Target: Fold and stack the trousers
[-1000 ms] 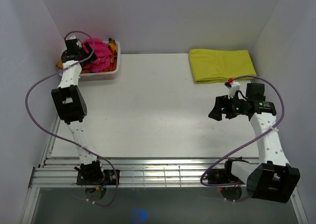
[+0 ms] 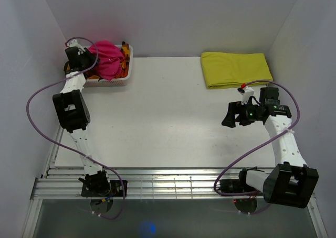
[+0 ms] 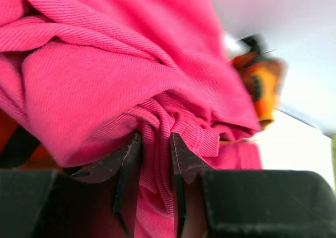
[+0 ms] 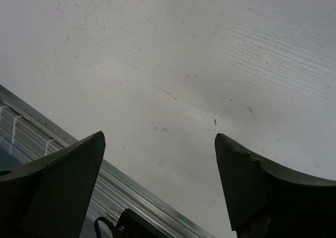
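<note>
A bright pink garment (image 2: pixel 108 60) lies crumpled in the white basket (image 2: pixel 113 83) at the back left. In the left wrist view, the pink cloth (image 3: pixel 100 86) bunches up between the two close-set fingers of my left gripper, which is shut on a fold of it. More of the cloth drapes above and below the fingers. A folded yellow garment (image 2: pixel 234 70) rests flat at the back right of the table. Over the right side of the table, my right gripper stands open, only bare tabletop between its fingers.
Orange and black patterned cloth (image 3: pixel 265 86) lies in the basket around the pink garment. The middle of the white table (image 2: pixel 163 112) is clear. Grey walls stand behind and at both sides; a metal rail (image 2: pixel 168 185) runs along the front.
The left arm has shifted slightly left and toward the back. The basket has slid a little to the right, and the pink cloth bulges more. The right arm shows hardly any movement.
</note>
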